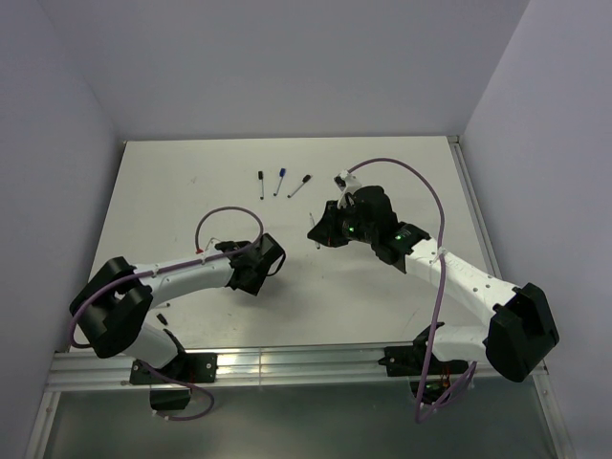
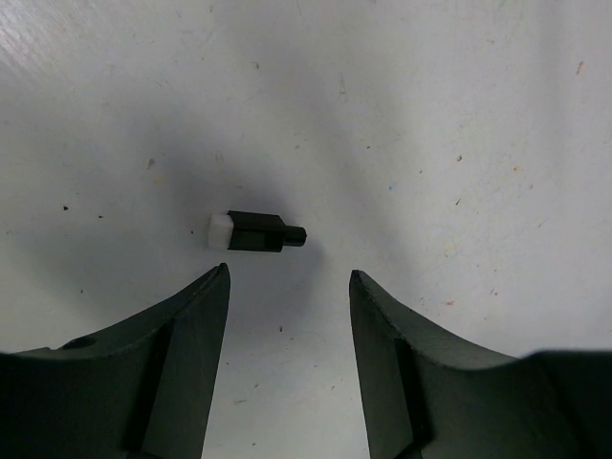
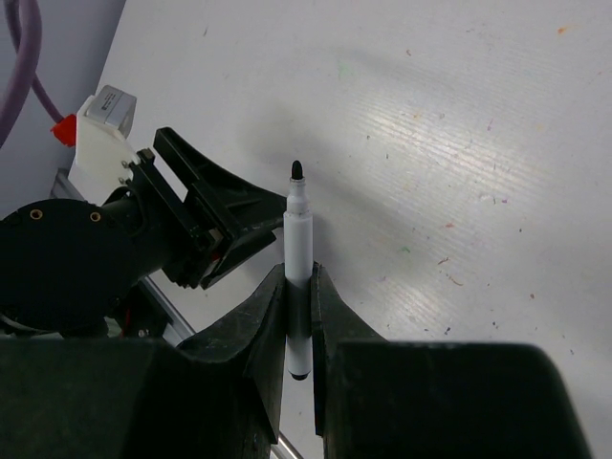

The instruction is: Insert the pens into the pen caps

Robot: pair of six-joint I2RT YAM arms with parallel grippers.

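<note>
A white pen, its black tip bare, stands lengthwise between the fingers of my right gripper, which is shut on it. From above, that pen shows as a thin white line beside the right gripper. A short black cap with a pale end lies on the table, just beyond the fingertips of my left gripper. Those fingers stand wide apart with nothing between them. In the top view the left arm hides this cap.
Three pens lie at the back: one black-capped, one blue-capped, another black-capped. Near the front left are a small white piece and a dark piece. The table's right side is clear.
</note>
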